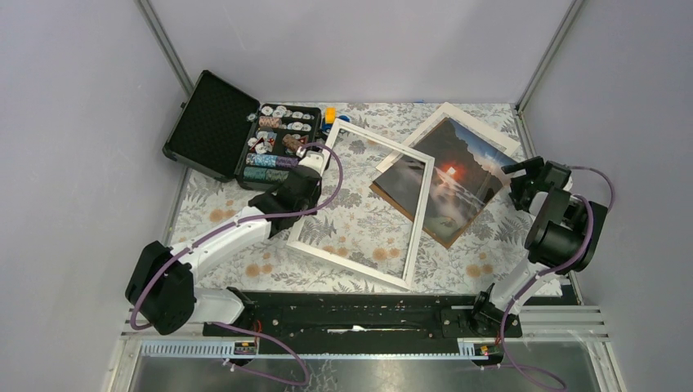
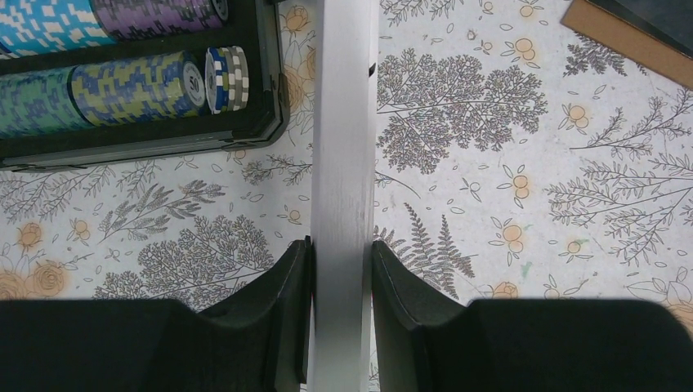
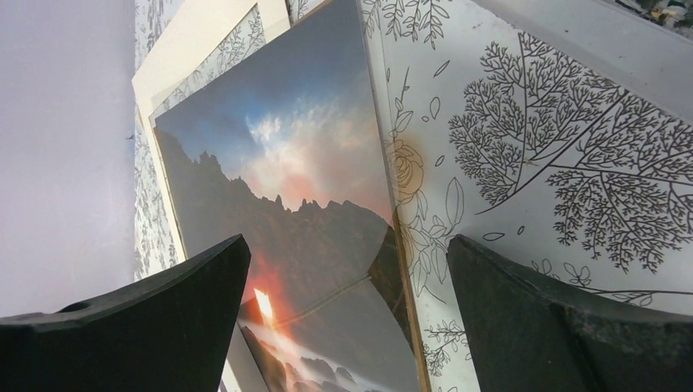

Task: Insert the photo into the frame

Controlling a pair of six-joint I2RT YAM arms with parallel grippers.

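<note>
The empty white frame (image 1: 419,216) is in the middle of the table, its right bar crossing over the left part of the photo. My left gripper is shut on the frame's left bar (image 2: 343,122), a pad against each side. The photo (image 1: 458,175), a mountain sunset on a brown backing, lies face up on the right, partly on top of a cream mat (image 1: 490,133). At the photo's right corner my right gripper (image 1: 507,175) stands open. In the right wrist view the photo (image 3: 302,220) shows beneath and between the parted fingers, none of it gripped.
An open black case of poker chips (image 1: 282,143) stands at the back left, close to the frame's left bar. A small yellow and blue toy (image 1: 330,117) sits beside it. Walls bound the table; its front right is clear.
</note>
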